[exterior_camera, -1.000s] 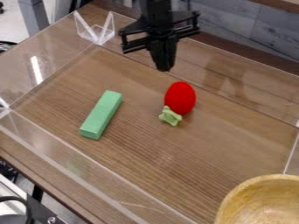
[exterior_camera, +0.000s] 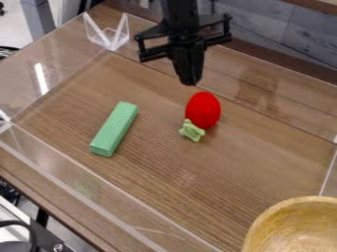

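My black gripper hangs at the top centre above the wooden table, shut, with nothing visible between its fingers. Below it and a little to the right lies a red oval object, with a small pale green piece at its lower end. A mint green block lies lengthwise to the lower left.
A clear V-shaped plastic piece stands at the back left. A large yellow bowl sits at the front right corner. A black cable shows at the lower left. The middle and right of the table are mostly bare.
The gripper is slightly lower in view now than where it was a second ago. The objects on the table have not moved.
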